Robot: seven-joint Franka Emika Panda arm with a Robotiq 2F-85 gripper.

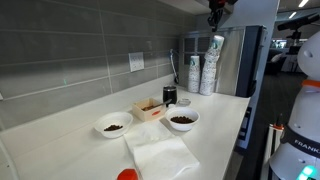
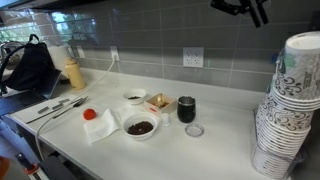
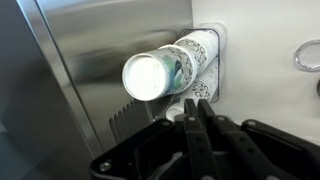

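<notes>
My gripper [image 1: 216, 19] is high up, just over the top of a tall stack of printed paper cups [image 1: 209, 75]. Its fingers reach in at the top edge of exterior view 2. In the wrist view the dark fingers [image 3: 191, 112] look close together, beside a near white cup end [image 3: 145, 77] with a teal print. Whether they touch a cup, or have anything between them, is not clear. A shorter cup stack [image 1: 194, 75] stands alongside. The stacks [image 2: 283, 115] fill the right side of exterior view 2.
On the white counter are bowls with dark contents [image 2: 141, 125], a wooden box [image 2: 160, 104], a black canister [image 2: 186, 109], a clear lid [image 2: 194, 130], a white cloth [image 1: 162, 158] and a red object [image 1: 127, 174]. Behind the cups is a metal appliance [image 3: 90, 60].
</notes>
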